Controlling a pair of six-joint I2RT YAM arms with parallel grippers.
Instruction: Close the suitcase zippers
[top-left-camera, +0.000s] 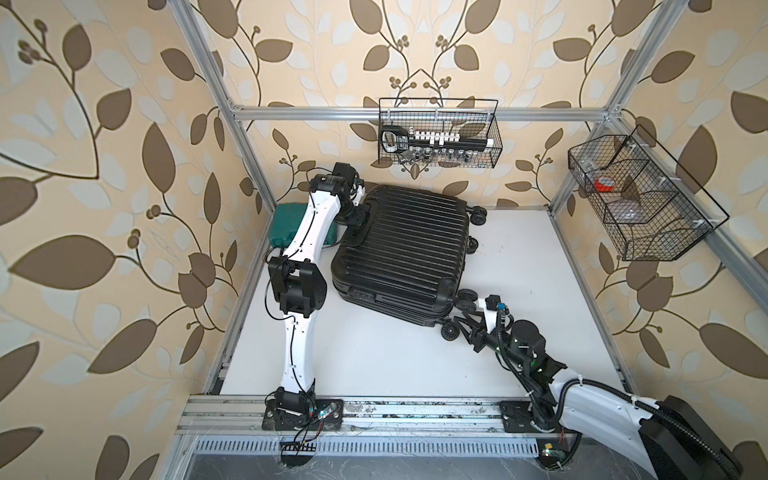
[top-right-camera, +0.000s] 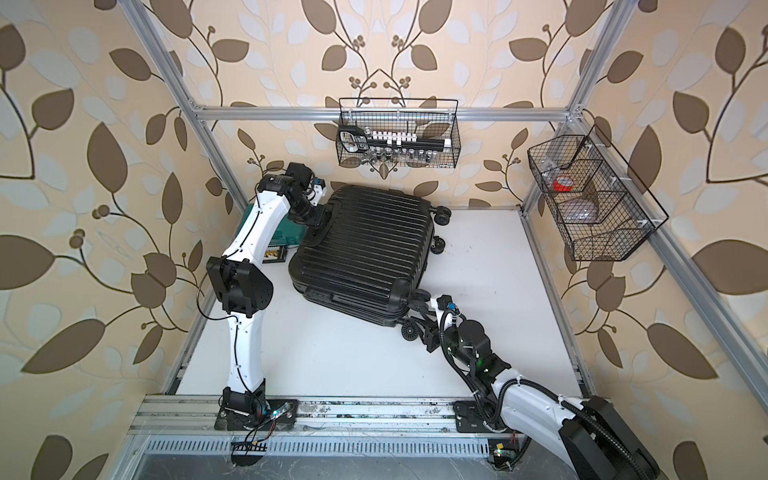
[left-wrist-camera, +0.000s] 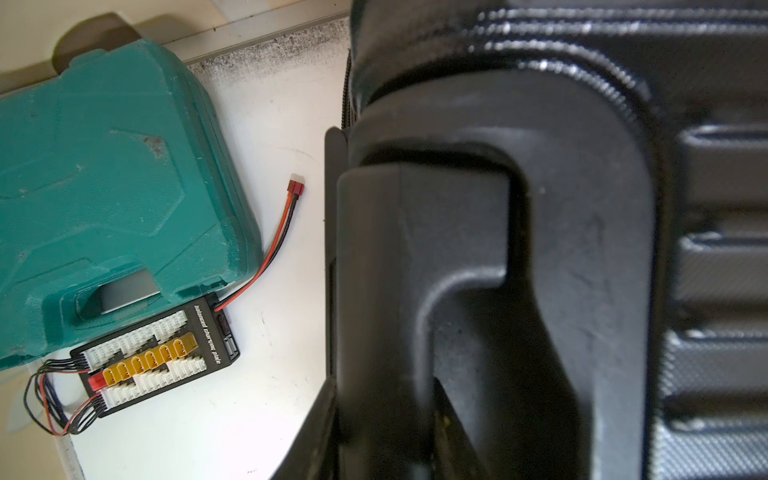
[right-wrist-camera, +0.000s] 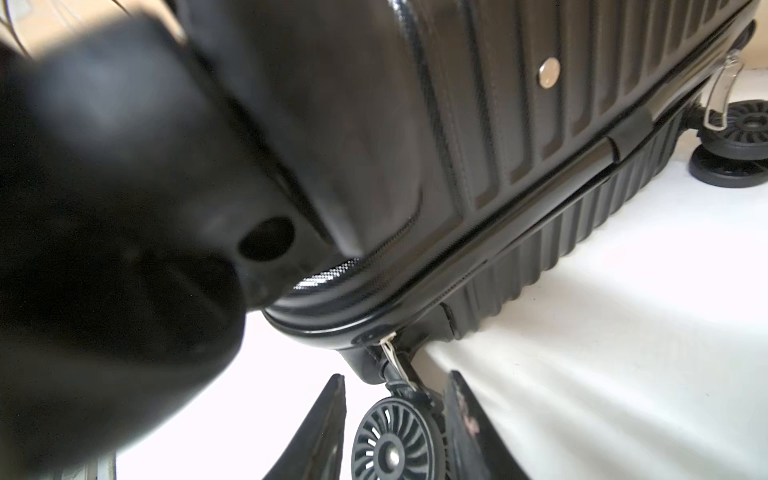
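Note:
A black ribbed suitcase (top-left-camera: 412, 248) lies flat on the white table, its wheels toward the right. My left gripper is shut on the suitcase handle (left-wrist-camera: 384, 304) at the left end. At the near right corner, my right gripper stands part open around the view of a wheel (right-wrist-camera: 389, 448), with no contact that I can make out. A silver zipper pull (right-wrist-camera: 390, 352) hangs at that corner, just beyond the fingertips. Another silver pull (right-wrist-camera: 721, 92) dangles by the far wheels. How far the zipper is closed cannot be told.
A green case (left-wrist-camera: 120, 192) and a charging plate (left-wrist-camera: 152, 360) with loose wires lie left of the suitcase. Wire baskets (top-left-camera: 440, 132) hang on the back and right walls. The table's front and right parts are clear.

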